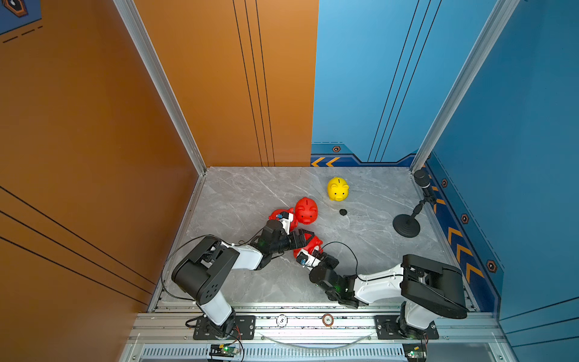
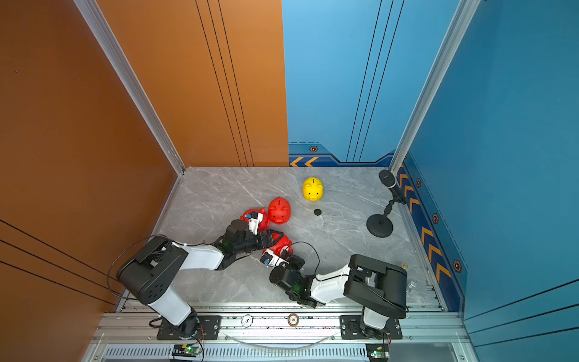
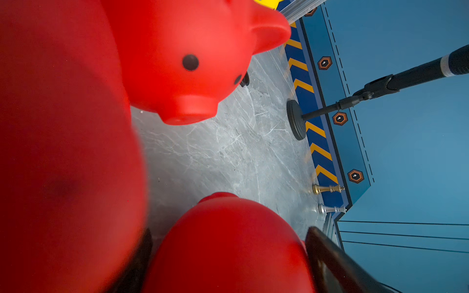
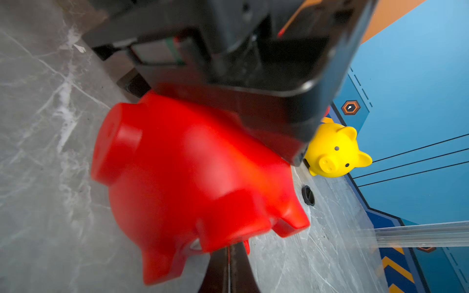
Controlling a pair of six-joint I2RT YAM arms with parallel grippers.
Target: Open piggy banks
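Three red piggy banks are clustered at the table's middle. The front one (image 4: 185, 175) lies tipped beneath the two grippers, feet toward the right wrist camera. Another (image 1: 306, 208) stands behind it, and a third (image 2: 255, 216) is partly hidden by the left arm. My left gripper is open, its fingers either side of the front pig's rounded body. My right gripper is shut, its tips low against that pig by its feet, nothing visible between them. A yellow pig (image 1: 337, 189) stands at the back.
A black round cap (image 1: 342, 212) lies right of the red pigs. A microphone stand (image 1: 406, 224) is at the right. Small gold (image 3: 326, 189) and silver (image 3: 332, 209) chess pieces appear by the right wall. The table's back left is clear.
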